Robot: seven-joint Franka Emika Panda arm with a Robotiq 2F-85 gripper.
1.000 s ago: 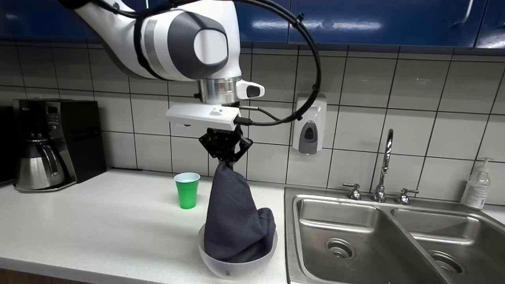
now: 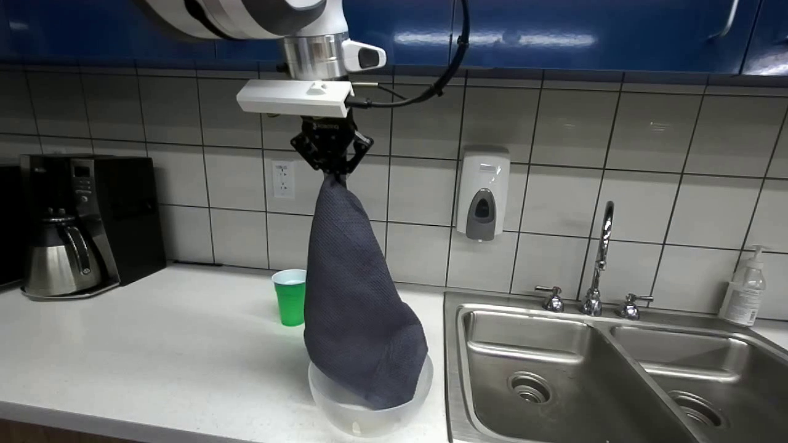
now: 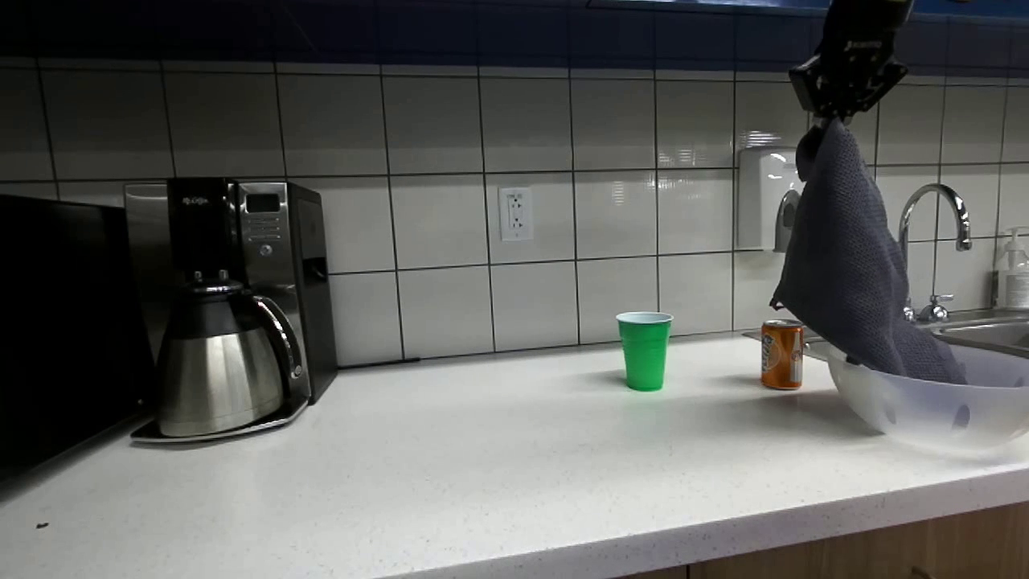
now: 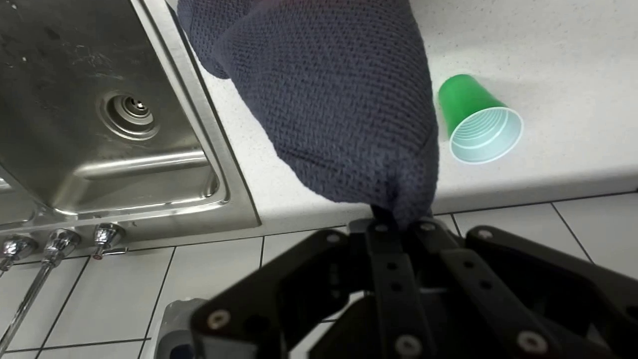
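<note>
A dark grey-blue knit cloth [image 2: 354,295] hangs stretched from my gripper [image 2: 337,176], which is shut on its top end. Its lower part still rests in the translucent white bowl [image 2: 354,421] on the counter. From the side, the cloth [image 3: 849,251] slants down to the right into the bowl [image 3: 926,410], lying over its near-left rim. In the wrist view the cloth [image 4: 341,101] bunches at the fingertips and spreads away from them; the bowl is hidden behind it there.
A green cup [image 3: 644,352] and an orange can [image 3: 781,355] stand upright on the counter, left of the bowl. The coffee maker [image 2: 88,221] is at the far left. The double sink [image 2: 576,369] lies right of the bowl. Blue cabinets [image 2: 576,33] overhang above. The counter's left middle is clear.
My gripper has risen and shifted slightly left with the cloth. More of the cloth is now drawn up out of the bowl and hangs longer.
</note>
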